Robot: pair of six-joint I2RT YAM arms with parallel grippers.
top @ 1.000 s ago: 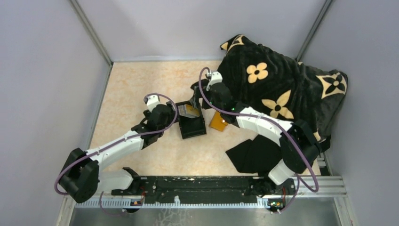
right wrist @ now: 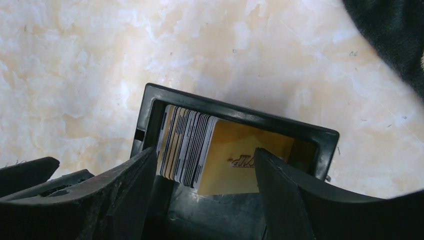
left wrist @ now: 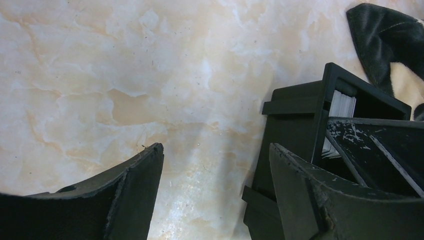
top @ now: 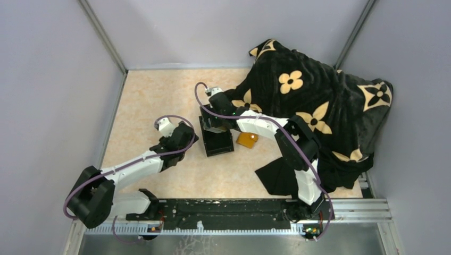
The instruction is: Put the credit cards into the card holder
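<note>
A black, open-topped card holder (top: 218, 151) stands mid-table. In the right wrist view, a stack of cards (right wrist: 185, 145) leans inside its far end, edges up on the left and a gold card (right wrist: 232, 155) facing up. My right gripper is open over that end, one finger at each side of the stack; whether they touch the cards I cannot tell. Left of the holder, my left gripper stands open and empty, its right finger (left wrist: 295, 180) close to the holder's side wall. Another gold card (top: 247, 138) lies on the table right of the holder.
A dark patterned blanket (top: 319, 95) covers the right side of the table, with a black cloth corner (top: 276, 178) reaching toward the front. The left and front of the table (top: 143, 101) are bare.
My right gripper has moved left from beside the holder to over its far end. The left gripper has drawn back slightly to the left, away from the holder.
</note>
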